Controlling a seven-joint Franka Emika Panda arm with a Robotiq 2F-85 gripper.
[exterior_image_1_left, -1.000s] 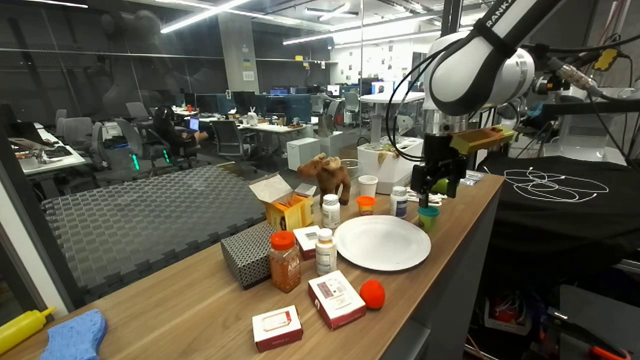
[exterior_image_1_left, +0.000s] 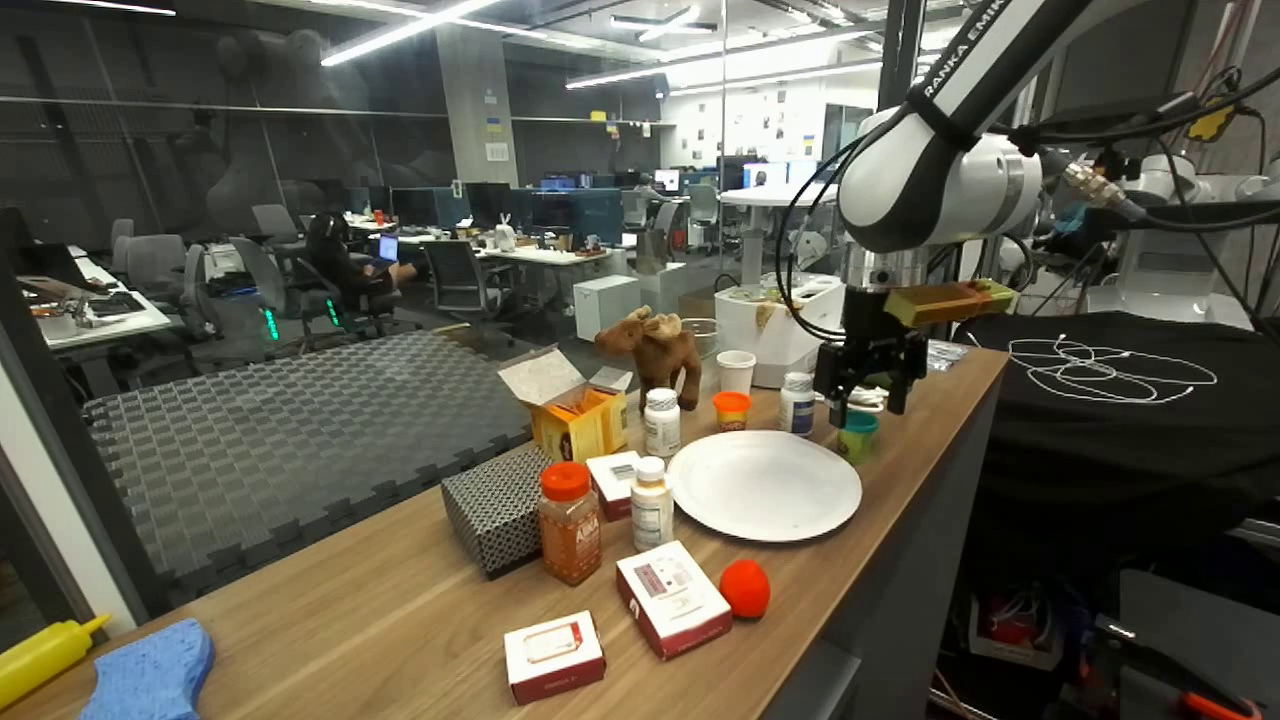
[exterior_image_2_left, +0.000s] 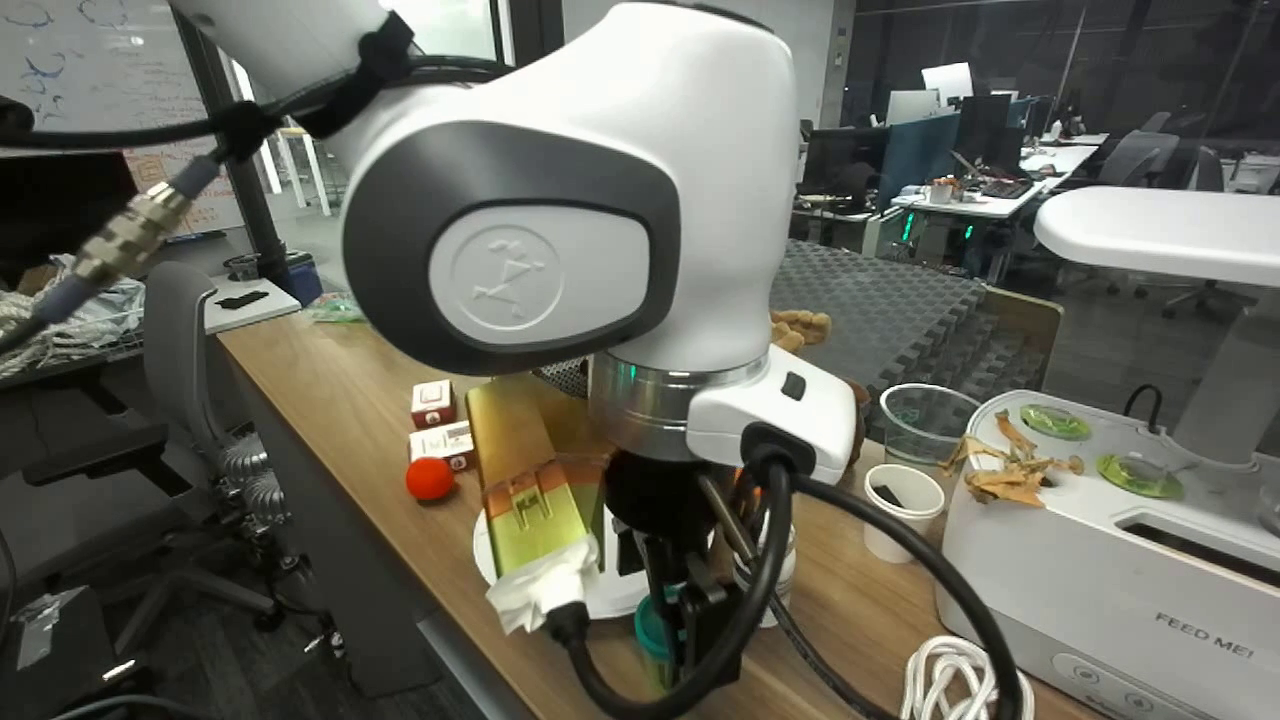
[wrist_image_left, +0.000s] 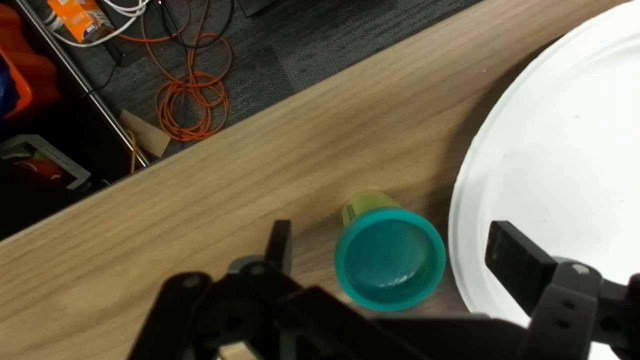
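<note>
My gripper is open, pointing down, with nothing held. In the wrist view a small green tub with a teal lid (wrist_image_left: 390, 259) shows between its two spread fingers. That tub (exterior_image_1_left: 857, 439) stands upright on the counter under the gripper (exterior_image_1_left: 869, 414) in exterior view 1; the exact gap in height is hard to tell. A large white plate (exterior_image_1_left: 764, 486) lies right beside the tub, and the right finger (wrist_image_left: 519, 264) overlaps its rim in the wrist view. From exterior view 2, the arm hides much of the gripper and plate, leaving part of the teal lid (exterior_image_2_left: 651, 626) visible.
Around the plate stand pill bottles (exterior_image_1_left: 651, 504), an orange-lidded tub (exterior_image_1_left: 732, 410), a spice jar (exterior_image_1_left: 570, 523), red-white boxes (exterior_image_1_left: 674, 598) and a red ball (exterior_image_1_left: 745, 589). A white cup (exterior_image_1_left: 735, 371) and toy moose (exterior_image_1_left: 657, 355) are behind. The counter's edge runs close to the tub.
The arm has shifted slightly left in exterior view 1, and the gripper sits a little lower over the tub. A green patch seen between its fingers before no longer shows. Counter objects look unmoved.
</note>
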